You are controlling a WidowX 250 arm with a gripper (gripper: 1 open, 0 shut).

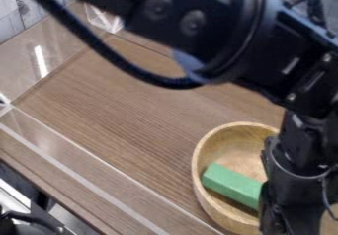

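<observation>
A wooden bowl point(216, 140) sits at the lower right of the table, partly hidden by my arm. Inside it lies a green rectangular block point(230, 184), reaching toward the bowl's right side. My gripper point(280, 215) is over the bowl's right part, beside the block's right end; its fingertips are dark and mostly hidden, so whether it is open or shut is unclear.
The wooden table point(119, 115) is clear to the left and middle. Clear strips run along its left edges, and a dark gap with metal parts shows at the lower left.
</observation>
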